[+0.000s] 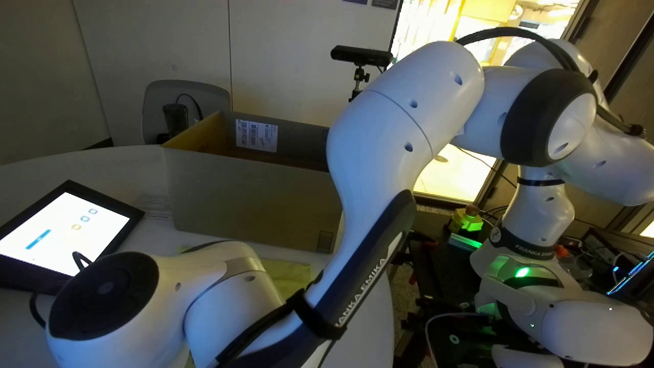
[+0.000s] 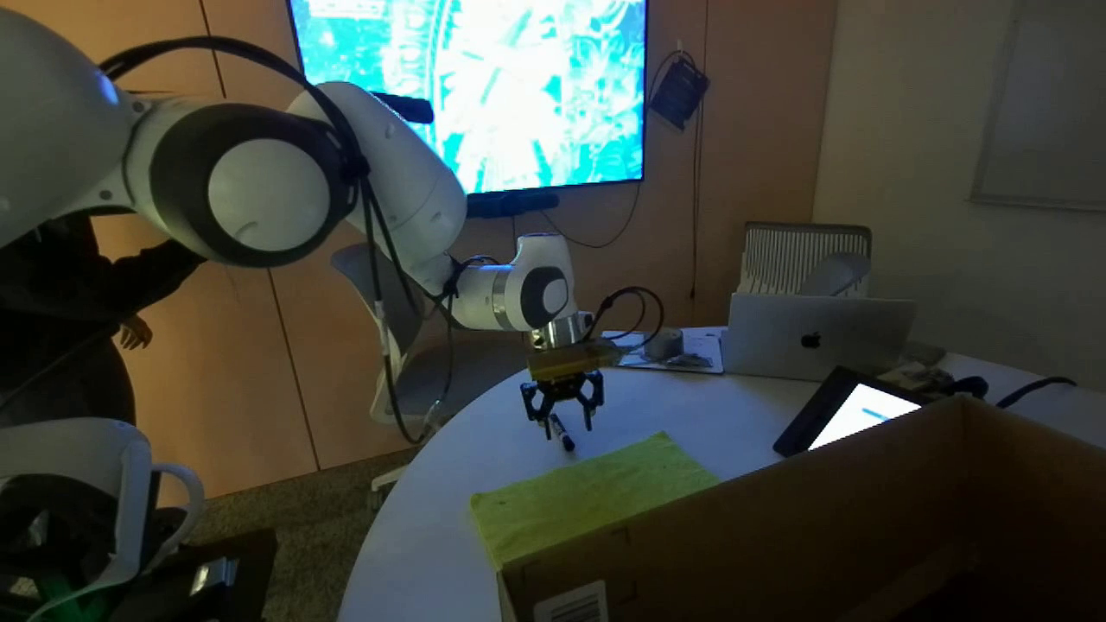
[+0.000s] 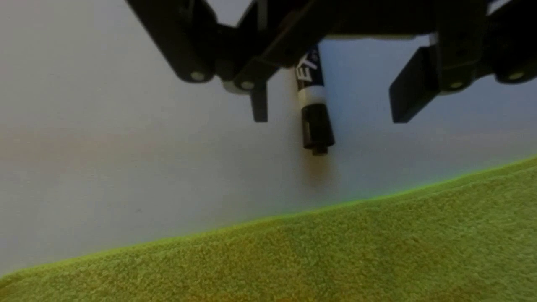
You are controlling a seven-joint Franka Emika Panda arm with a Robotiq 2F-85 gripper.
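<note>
A dark marker with a white band and white lettering (image 3: 312, 93) lies on the white table, its capped end toward the towel. My gripper has its fingers apart, one on each side of the marker in the wrist view, with clear gaps and no contact. Part of the marker is hidden behind the gripper body. In exterior view 2 the gripper (image 2: 568, 425) hangs low above the table, and the marker (image 2: 561, 432) shows just below it. Exterior view 1 shows the arm, but not the gripper's fingers.
A yellow-green towel (image 2: 591, 492) lies between the marker and a large open cardboard box (image 1: 251, 196). A tablet (image 1: 67, 227) and a laptop (image 2: 814, 337) occupy other parts of the table. Bare tabletop (image 2: 435, 508) surrounds the gripper's side of the towel.
</note>
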